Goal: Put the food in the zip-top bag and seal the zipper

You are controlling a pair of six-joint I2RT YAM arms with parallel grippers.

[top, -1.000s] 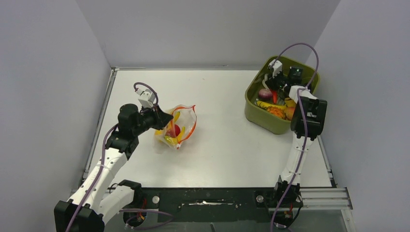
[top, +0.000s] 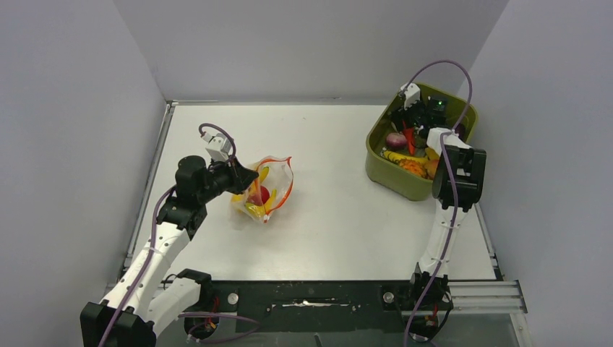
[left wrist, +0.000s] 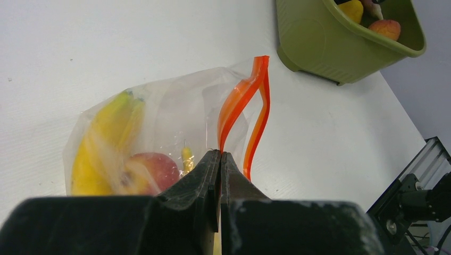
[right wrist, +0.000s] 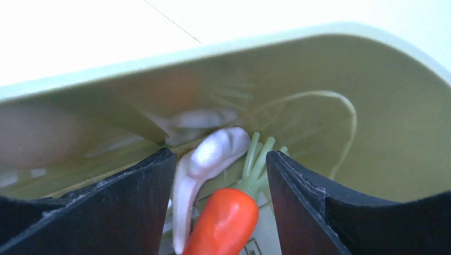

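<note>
The clear zip top bag [top: 278, 168] lies on the left half of the table, its orange-edged mouth [left wrist: 234, 109] spread apart. Through its film I see yellow food [left wrist: 106, 143] and a red-yellow fruit [left wrist: 159, 171]. My left gripper is shut on the near edge of that mouth. Inside the green bin, my right gripper stands open. A red carrot-shaped piece with green stalks [right wrist: 226, 220] and a whitish curved piece [right wrist: 215, 154] lie below and between its fingers, not gripped.
The green bin [top: 394, 176] stands at the back right; its wall [right wrist: 298, 69] rises close to my right fingers. It also holds a purple onion [top: 395, 141], a yellow piece and orange food [top: 414, 168]. Bare table lies between bag and bin.
Within the bin, my right gripper has shifted slightly left toward the whitish piece, covering it from above. The left arm and the bag have stayed still.
</note>
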